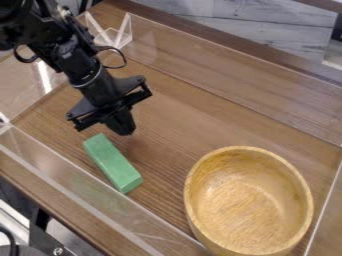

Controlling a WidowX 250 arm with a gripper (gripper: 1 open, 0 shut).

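Observation:
My black gripper (118, 124) hangs over the wooden table at the left, shut, with nothing seen between its fingers. Just below it a green rectangular block (112, 163) lies on the table, slanting down toward the front right, apart from the fingertips.
A large round, light wooden bowl (249, 202) stands at the front right. The middle and back of the table (227, 90) are clear. A clear barrier edge runs along the front left, and a pale wooden wall (278, 22) stands behind.

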